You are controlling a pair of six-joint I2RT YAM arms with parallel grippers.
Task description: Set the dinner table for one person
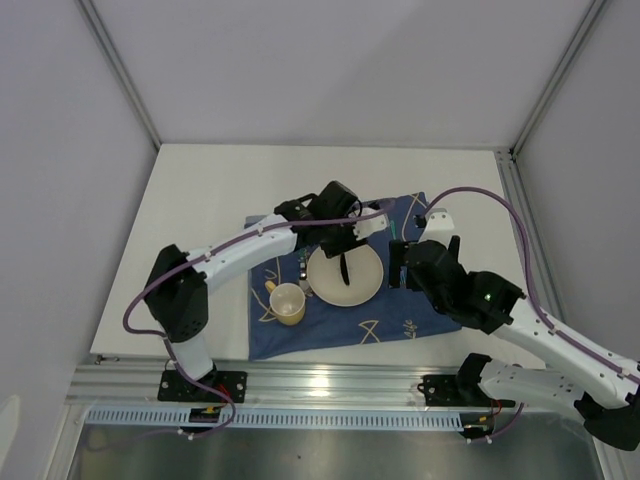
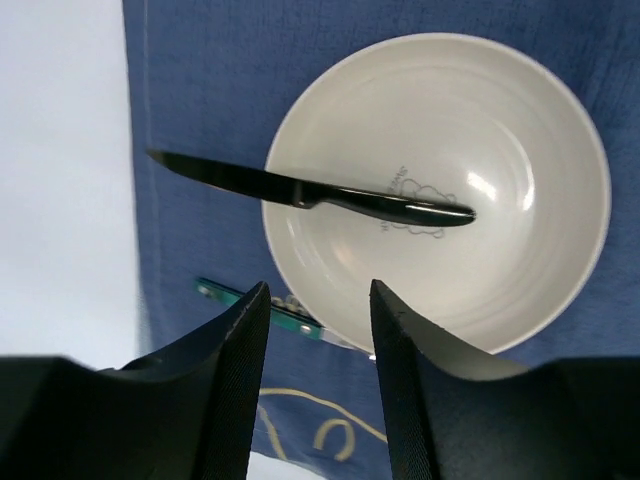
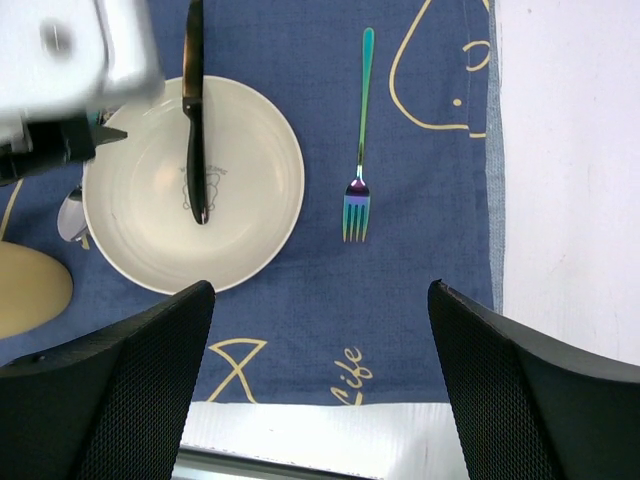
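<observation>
A white plate [image 2: 450, 270] sits on a blue placemat [image 1: 370, 325], a black knife [image 3: 195, 165] lying across it and past its rim. My left gripper is over the plate's edge, fingers apart, nothing between them. A green-handled utensil lies beside the plate, partly hidden by those fingers; a spoon head [image 3: 70, 213] shows there in the right wrist view. On the other side lies an iridescent fork [image 3: 357, 205]. My right gripper hangs open above that side of the mat. A yellow mug [image 1: 287, 310] stands at the plate's front left.
Bare white table [image 1: 180, 200] surrounds the mat, widest at the left and back. Walls and metal rails [image 1: 320, 370] bound the table. Both arms reach in over the mat.
</observation>
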